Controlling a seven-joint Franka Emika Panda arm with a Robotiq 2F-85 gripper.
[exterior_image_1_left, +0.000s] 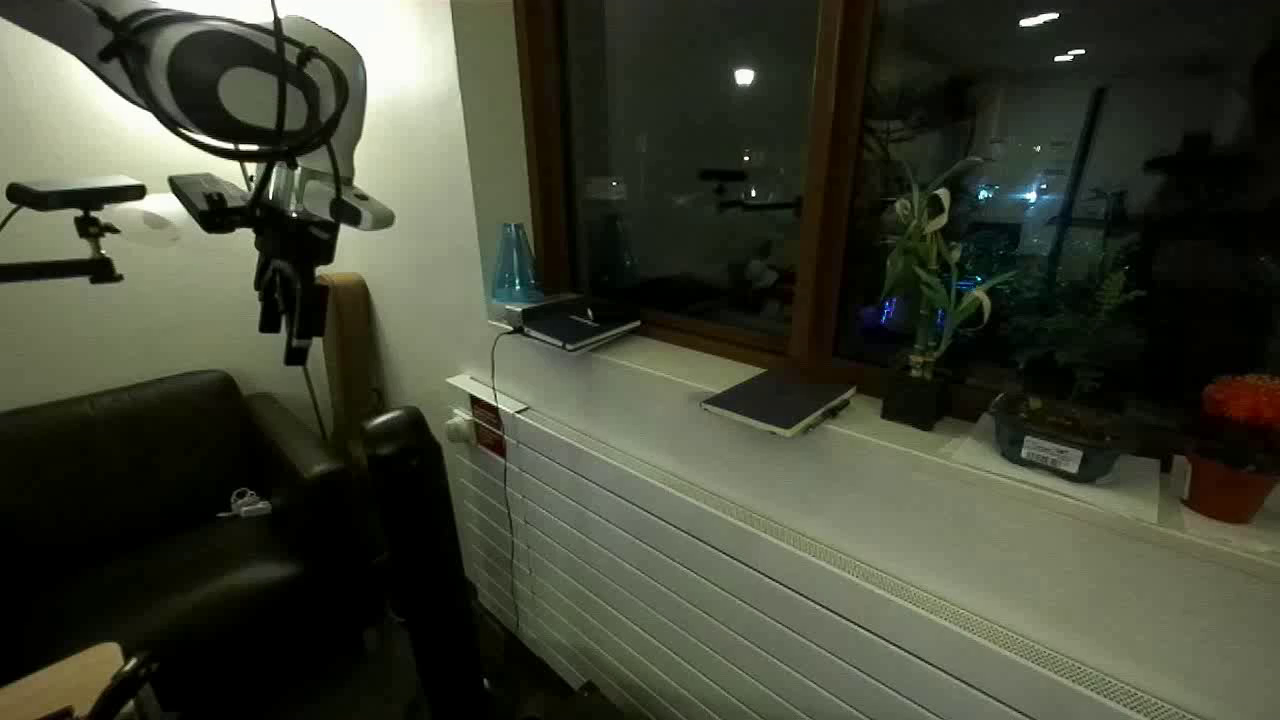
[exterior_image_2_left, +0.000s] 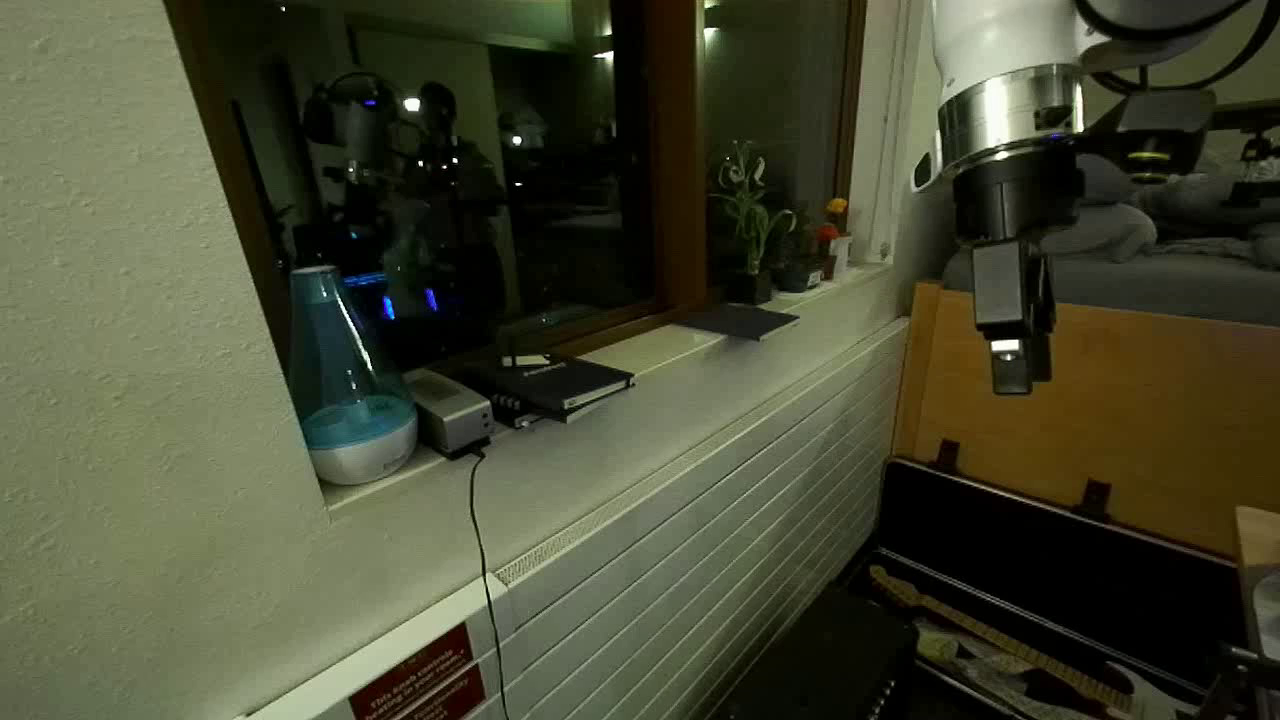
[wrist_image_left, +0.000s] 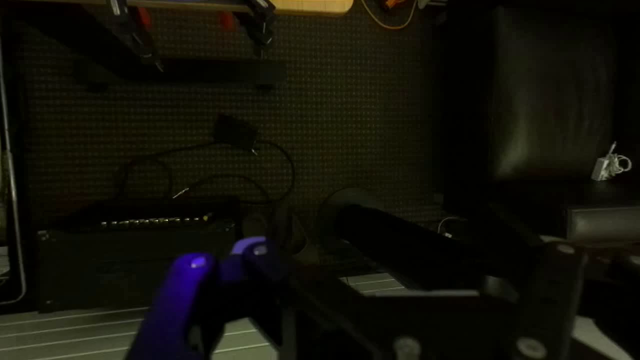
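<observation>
My gripper (exterior_image_1_left: 284, 336) hangs from the arm with its fingers pointing down, at the upper left of exterior view 1. Exterior view 2 has the gripper (exterior_image_2_left: 1024, 370) at the right, in mid-air in front of a wooden panel. No object can be made out at its fingertips. In the wrist view its dark parts blur along the bottom, and how far apart the fingers stand is unclear. On the windowsill, well away from it, lie a dark notebook (exterior_image_1_left: 780, 400) and a black book (exterior_image_2_left: 564, 382).
A blue-and-white humidifier (exterior_image_2_left: 360, 420), a small grey box (exterior_image_2_left: 450, 412) and potted plants (exterior_image_1_left: 921, 390) stand along the sill (exterior_image_1_left: 960, 516). Below are a black sofa (exterior_image_1_left: 120, 480), an open guitar case (exterior_image_2_left: 1080, 540) and cables (wrist_image_left: 222, 176) on the floor. Bare sill lies around the notebook.
</observation>
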